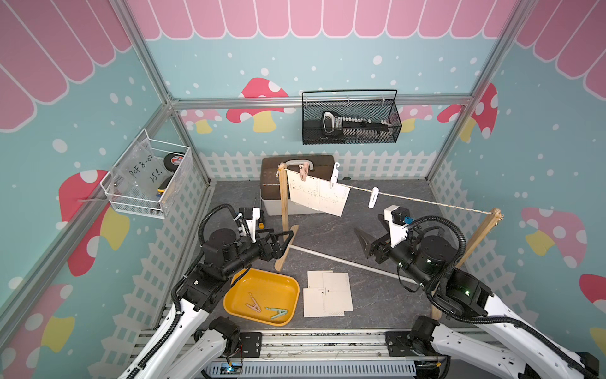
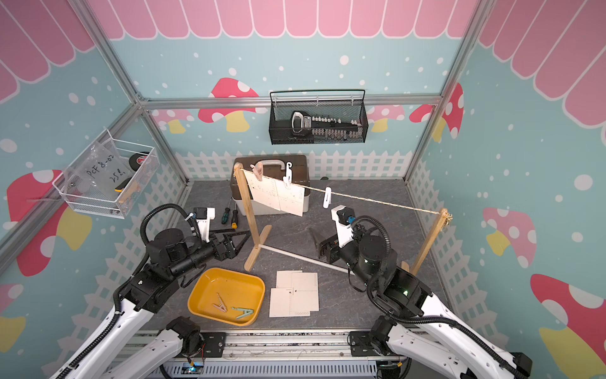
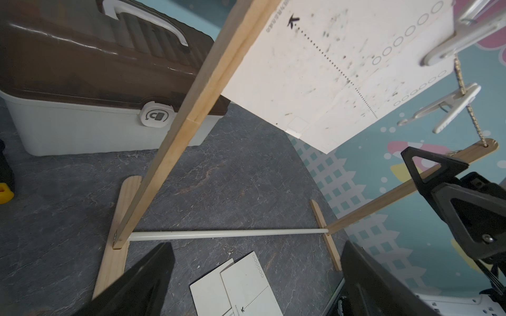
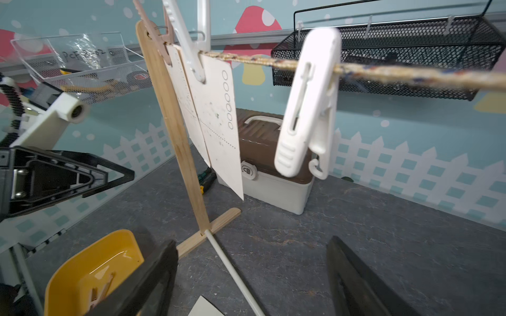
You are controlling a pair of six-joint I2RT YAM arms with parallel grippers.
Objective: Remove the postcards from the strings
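Note:
Two white postcards (image 1: 318, 195) hang from the string (image 1: 429, 203) near the left wooden post (image 1: 283, 208), held by a pink clip (image 1: 303, 171) and a white clip (image 1: 335, 173). An empty white clip (image 4: 300, 105) hangs further right. My left gripper is open and empty, low beside the left post. My right gripper stands open below the string, near the empty clip, nothing between its fingers. Several postcards (image 1: 327, 294) lie on the floor beside the yellow tray (image 1: 261, 274), which holds a pink clip (image 1: 253, 303) and a green clip (image 1: 276, 312).
A brown-lidded toolbox (image 2: 268, 161) stands behind the string, with screwdrivers (image 2: 226, 216) to its left. The stand's white crossbar (image 1: 341, 260) runs across the floor. Mesh baskets (image 1: 351, 123) hang on the back and left walls. The floor at back right is clear.

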